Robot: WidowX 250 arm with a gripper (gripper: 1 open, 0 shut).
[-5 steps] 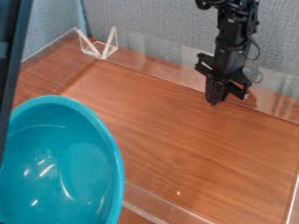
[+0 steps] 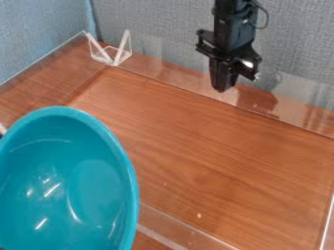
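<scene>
The black gripper (image 2: 225,73) hangs upper right of centre, above the back part of the wooden board (image 2: 209,166), near the clear back wall. Its fingers are dark and small in view; whether they are open or shut is hard to tell. No object is visible at its tip.
A large teal bowl (image 2: 65,181) fills the lower left. A clear plastic bracket (image 2: 111,54) stands in the back left corner. Clear low panels edge the board, and grey fabric walls rise behind. The middle of the board is bare.
The gripper has moved left and up along the back of the board. A dark shape at the left edge about a second ago is gone from view.
</scene>
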